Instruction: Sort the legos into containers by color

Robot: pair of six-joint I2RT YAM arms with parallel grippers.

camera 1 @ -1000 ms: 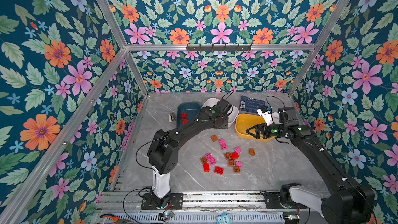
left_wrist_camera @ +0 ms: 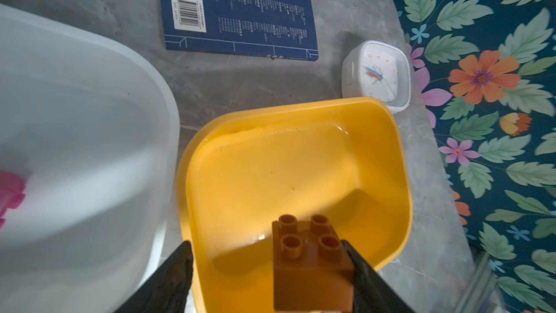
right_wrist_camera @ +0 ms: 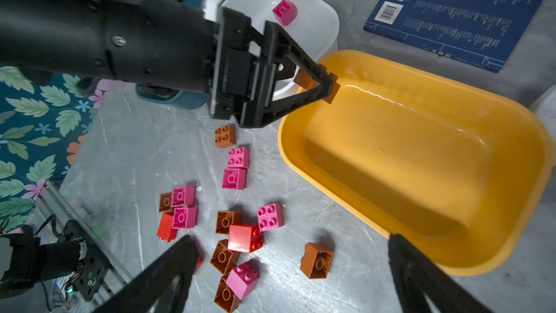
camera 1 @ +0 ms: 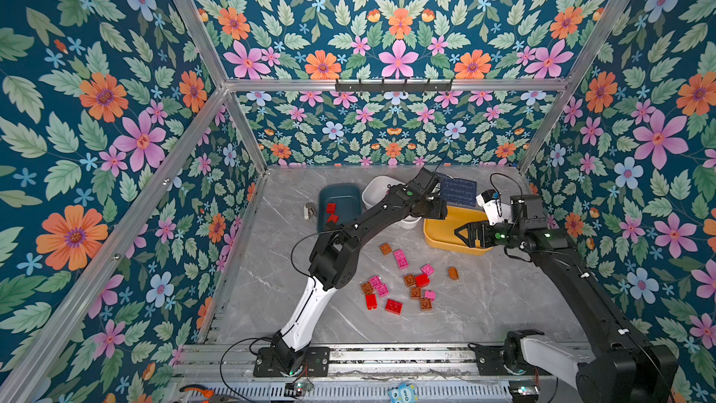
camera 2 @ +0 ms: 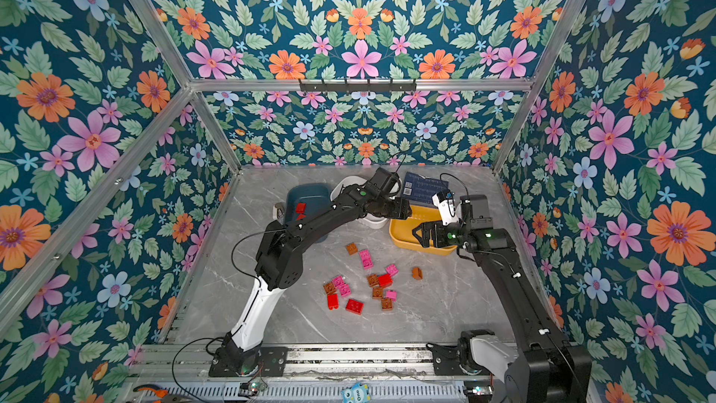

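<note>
Over the left part of the yellow container (left_wrist_camera: 289, 168), my left gripper stands open. A brown brick (left_wrist_camera: 312, 278) is against its right finger in the left wrist view, with a clear gap to the left finger. My right gripper is open and empty above the table, near the container's front side. Brown bricks (right_wrist_camera: 316, 260), pink bricks (right_wrist_camera: 270, 216) and red bricks (right_wrist_camera: 245, 237) lie scattered on the table. The white container (right_wrist_camera: 317, 17) has a pink brick (right_wrist_camera: 284, 11) in it. Red bricks (camera 1: 331, 212) lie in the dark blue container (camera 1: 350, 191).
Behind the yellow container lie a dark blue booklet (left_wrist_camera: 243, 11) and a small white clock (left_wrist_camera: 376, 75). The two grippers are close together over the yellow container. Open table (camera 1: 507, 283) shows to the front right.
The left arm has swung right, from over the white container to the yellow one, and its fingers have parted around the brown brick. The right gripper has shifted slightly right.
</note>
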